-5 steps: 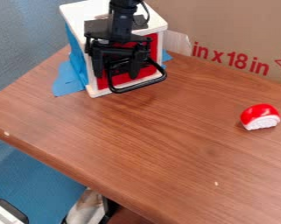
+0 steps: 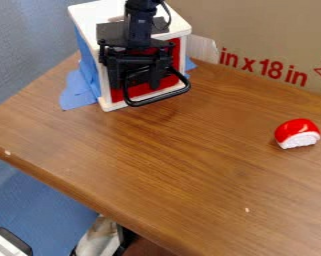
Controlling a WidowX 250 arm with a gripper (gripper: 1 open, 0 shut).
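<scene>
A black robot arm with its gripper [image 2: 139,75] hangs over a white box-like object [image 2: 91,16] with red panels, at the top left of the wooden table [image 2: 149,180]. Whether the gripper is open or shut is unclear. A small red-and-white rounded object [image 2: 296,133] lies apart from it near the right edge of the table.
Blue material [image 2: 77,92] lies under and beside the white object. A cardboard panel [image 2: 263,35] stands behind the table. The middle and front of the tabletop are clear; its left edge runs diagonally above a blue floor.
</scene>
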